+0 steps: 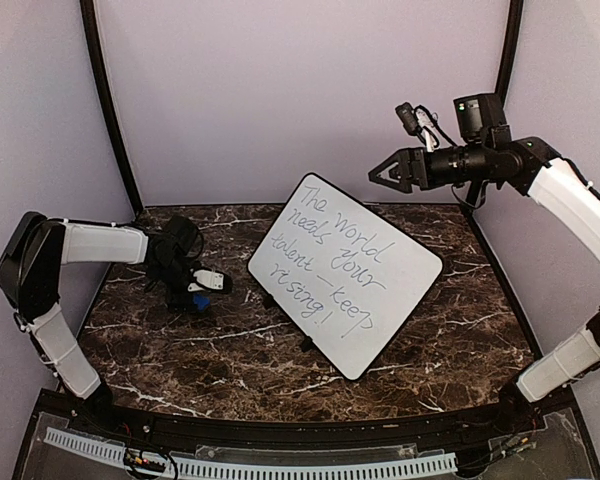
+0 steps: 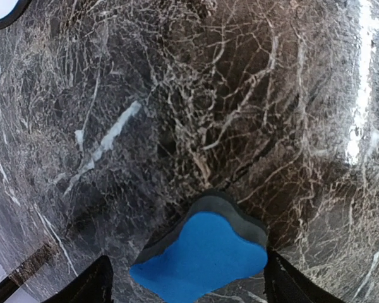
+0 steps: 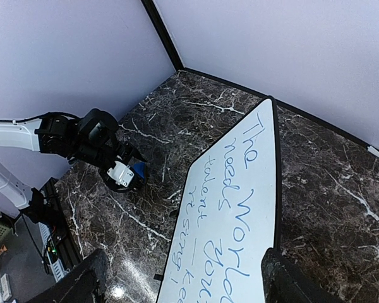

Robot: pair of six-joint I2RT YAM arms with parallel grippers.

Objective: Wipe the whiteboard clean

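Observation:
A blue eraser with a dark grey layer [image 2: 199, 255] lies on the marble table, low in the left wrist view. My left gripper is open around it: the right fingertip is close against the eraser's end, while a gap shows on the left. From above, the eraser [image 1: 201, 301] is partly hidden by the left arm. The whiteboard [image 1: 345, 275] stands turned at mid-table, with handwriting covering most of its face. Beyond its upper right edge, my right gripper [image 1: 388, 181] hangs in the air, open and empty; the whiteboard [image 3: 230, 208] fills the middle of the right wrist view.
Dark marble tabletop [image 1: 230, 370] is bare in front of and left of the board. Small black feet or clips [image 1: 307, 344] stick out along the board's lower left edge. Pale walls [image 1: 300, 90] close off the back and sides.

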